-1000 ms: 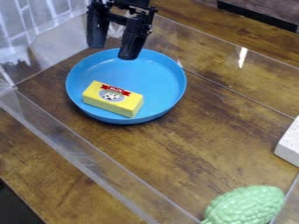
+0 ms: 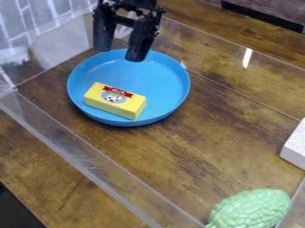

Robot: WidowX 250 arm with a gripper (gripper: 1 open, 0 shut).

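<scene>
My black gripper (image 2: 121,43) hangs at the top of the view over the back of a blue plate (image 2: 167,89), its two fingers spread apart with nothing visible between them. A yellow box (image 2: 116,101) with a red label lies in the front part of the plate.
A green lettuce-like object (image 2: 248,208) sits at the lower right. A white block (image 2: 295,141) is at the right edge. Clear plastic walls border the wooden table (image 2: 143,174). The middle and right of the table are mostly clear.
My gripper has shifted very slightly over the back of the plate. The plate and box have stayed where they were.
</scene>
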